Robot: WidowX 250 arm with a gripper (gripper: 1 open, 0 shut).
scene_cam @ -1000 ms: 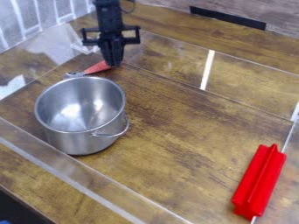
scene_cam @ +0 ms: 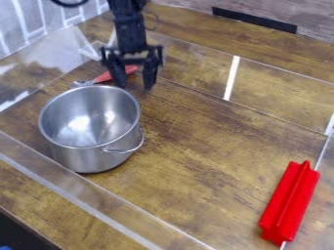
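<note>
The black robot arm reaches down from the top, with its gripper [scene_cam: 132, 68] open low over a red object [scene_cam: 102, 77] that has a metal end and lies on the wooden table behind the steel pot. The gripper's fingers partly hide the red object, and I cannot tell whether they touch it.
A large steel pot [scene_cam: 89, 128] with a wire handle stands at the left front. A red ridged bar [scene_cam: 290, 201] lies at the front right. The middle and back right of the wooden table [scene_cam: 222, 146] are clear.
The gripper has come down toward the table and slightly to the right, beside the red object. The pot and red bar have not moved.
</note>
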